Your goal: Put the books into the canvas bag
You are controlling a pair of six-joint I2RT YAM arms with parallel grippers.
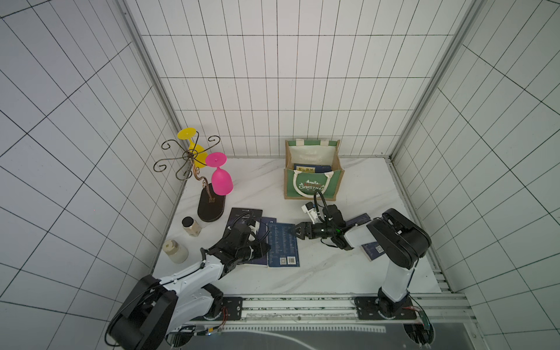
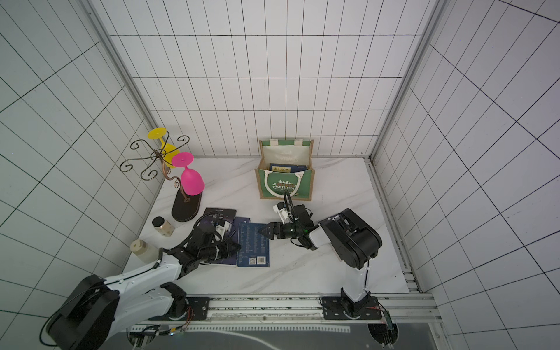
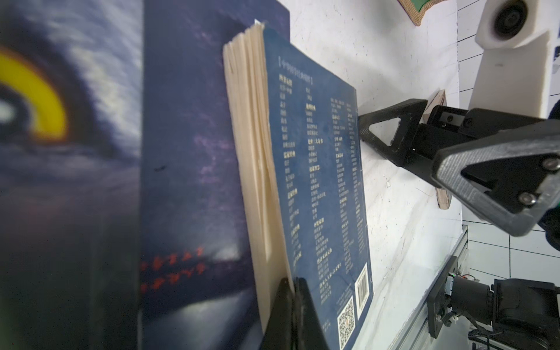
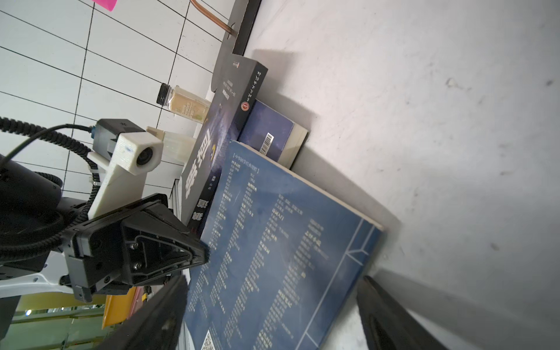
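The blue book (image 1: 283,245) lies on the table, overlapping a purple book (image 3: 192,145) to its left, with a black book (image 4: 218,128) further left. My left gripper is shut, its tips at that blue book's page edge; whether anything is between them is hard to tell. My right gripper stands open over the blue book's right edge, one finger on each side of it in the right wrist view. The green canvas bag (image 1: 312,183) stands at the back, a dark book (image 1: 320,169) inside.
One more book lies under the right arm. A metal stand (image 1: 210,207) holding pink and yellow goblets is at the back left, two jars (image 1: 191,227) at the left edge. Table space (image 1: 367,180) is clear beside the bag.
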